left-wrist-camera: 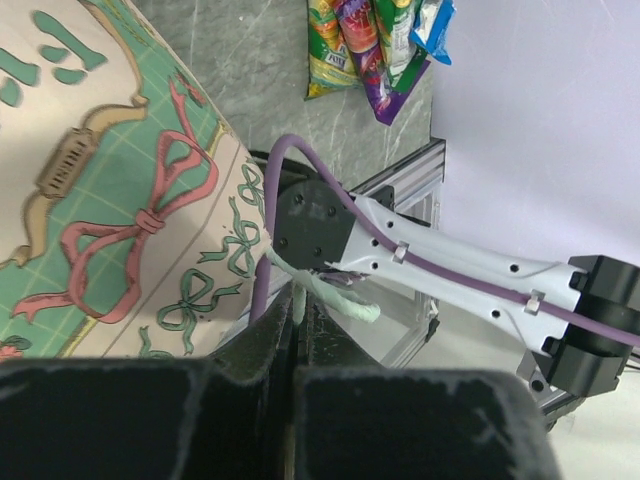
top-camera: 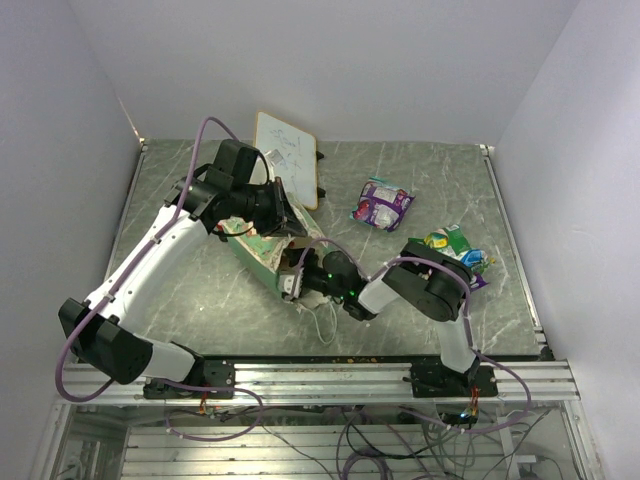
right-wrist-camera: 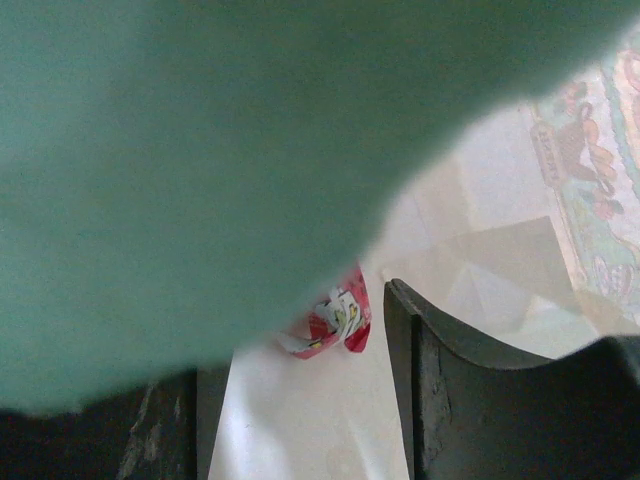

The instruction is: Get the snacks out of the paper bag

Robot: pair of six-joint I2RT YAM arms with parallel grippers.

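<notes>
The paper bag (top-camera: pixel 252 262) lies on its side at the left of the table, its mouth towards the right arm. My left gripper is shut on the bag's pale green cord handle (left-wrist-camera: pixel 345 300) at the mouth's upper edge. In the top view, the right gripper (top-camera: pixel 290 275) reaches into the mouth. Seen from the right wrist, a red snack packet (right-wrist-camera: pixel 348 318) rests inside, between and beyond the spread fingers. A blurred green sheet covers the upper left, hiding most of the packet and the left fingertip.
A purple snack bag (top-camera: pixel 382 205) lies at the back right of centre. Several colourful snack packs (top-camera: pixel 448 243) are heaped at the right, partly under the right arm. A whiteboard (top-camera: pixel 286 155) stands behind the paper bag. Bare table shows at the front left.
</notes>
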